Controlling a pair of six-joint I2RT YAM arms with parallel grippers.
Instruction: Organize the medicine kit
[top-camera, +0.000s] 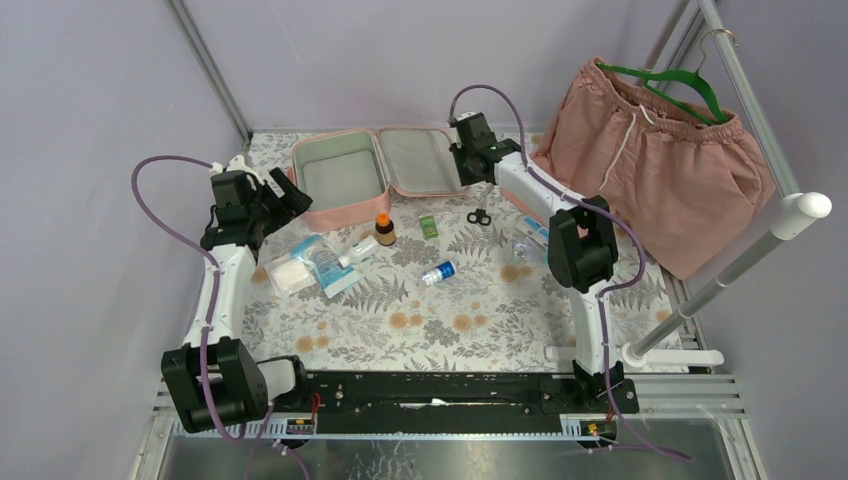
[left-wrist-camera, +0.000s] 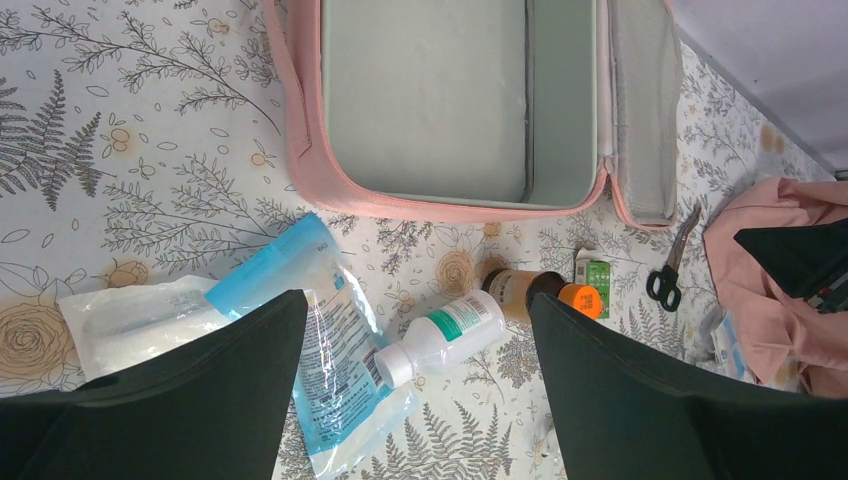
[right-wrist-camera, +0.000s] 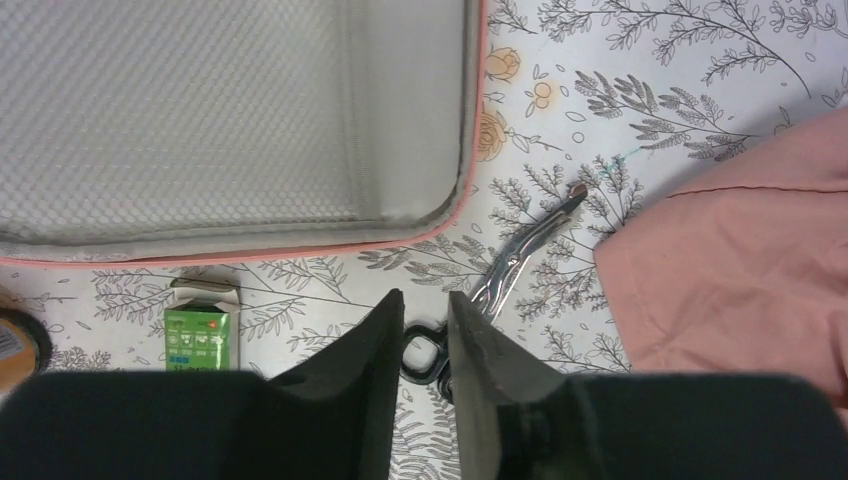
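The pink medicine case (top-camera: 338, 170) lies open, its mesh lid (top-camera: 420, 160) to the right. My left gripper hangs open over a white bottle (left-wrist-camera: 450, 335) and blue packet (left-wrist-camera: 340, 390). My right gripper hovers above the scissors (right-wrist-camera: 515, 260) beside the lid, fingertips a small gap apart, nothing visibly between them. A brown bottle (top-camera: 385, 230), green box (top-camera: 429, 227), blue-labelled bottle (top-camera: 438, 273) and white package (top-camera: 290, 277) lie in front of the case.
Pink shorts (top-camera: 650, 190) on a hanger fill the right side, over some small items (top-camera: 530, 240). The front middle of the table is clear.
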